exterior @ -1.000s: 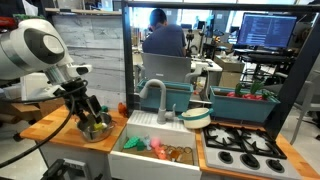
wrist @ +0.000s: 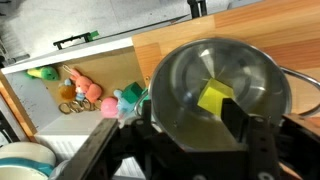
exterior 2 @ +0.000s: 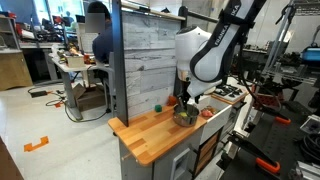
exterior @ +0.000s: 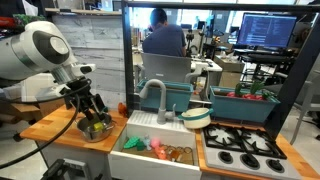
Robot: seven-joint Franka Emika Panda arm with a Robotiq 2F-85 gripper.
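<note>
A metal pot with a side handle rests on the wooden counter, and a yellow block lies inside it. From the side, the pot stands on the counter near the sink, with a bit of the yellow block visible in it. My gripper hovers over the pot with its fingers apart and the yellow block seen between them. In the wrist view the block appears beside the right finger; whether they touch is unclear. In the second exterior view the gripper is small and dark above the pot.
Right of the pot is a white sink holding colourful toys, with a tall faucet behind. A stove and a teal basket stand farther right. A lidded round pot sits by the sink. Orange items are behind the pot.
The pot and the sink's contents look unmoved.
</note>
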